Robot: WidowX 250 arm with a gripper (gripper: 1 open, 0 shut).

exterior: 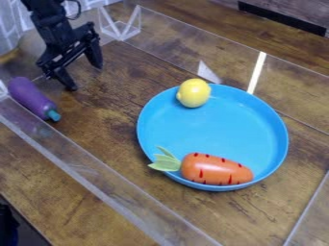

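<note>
My black gripper (71, 69) hangs at the upper left, open, above and just behind a purple toy eggplant (30, 95) lying on the wooden table at the left edge. A blue plate (214, 134) holds a yellow round fruit (194, 92) near its back rim and a toy carrot (214, 169) with green leaves near its front rim.
The wooden table (103, 154) is bare between the eggplant and the plate. Clear plastic walls (90, 183) run along the front left and the back, bounding the work area.
</note>
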